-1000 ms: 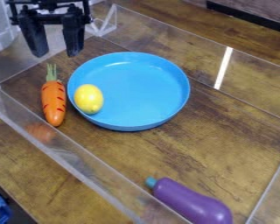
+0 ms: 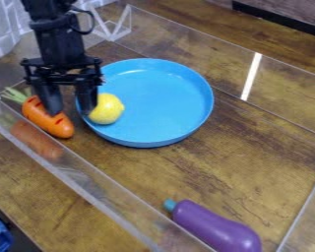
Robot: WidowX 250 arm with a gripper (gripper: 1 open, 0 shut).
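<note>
My black gripper (image 2: 64, 89) is lowered at the upper left, over a toy carrot (image 2: 47, 118) and the left rim of a blue plate. A yellow oval object (image 2: 103, 108) lies in the left part of the blue plate (image 2: 164, 98), just right of the gripper. The gripper's dark fingers are spread open, one at the carrot and the other at the plate's left rim.
A purple eggplant (image 2: 216, 225) lies at the lower right of the wooden table (image 2: 160, 177). A clear barrier runs along the left side. The middle and right of the table are mostly bare.
The gripper has come down from the top edge toward the carrot and plate. The carrot now lies more slanted, its top shifted left.
</note>
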